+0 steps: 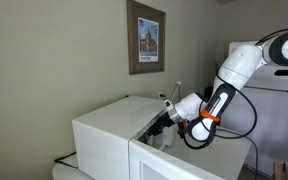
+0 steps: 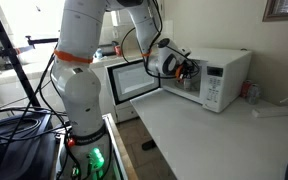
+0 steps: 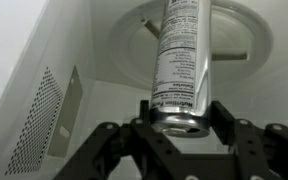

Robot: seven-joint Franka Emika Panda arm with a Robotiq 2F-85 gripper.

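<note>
A can or bottle (image 3: 182,65) with a printed silver label and a shiny rounded end fills the upper middle of the wrist view. My gripper is shut around its near end, the dark fingers showing at either side. Behind it lies a round pale turntable (image 3: 129,58) inside the white microwave (image 1: 106,130). From outside, the gripper (image 2: 187,70) is at the opening of the microwave (image 2: 216,88), partly hidden by its frame and the arm. Whether the can touches the turntable, I cannot tell.
The microwave door (image 2: 131,78) is swung wide open beside the arm. A perforated side wall (image 3: 34,130) runs close on the left in the wrist view. A red can and a silver can stand by the microwave; the front of the table (image 2: 199,145) is clear.
</note>
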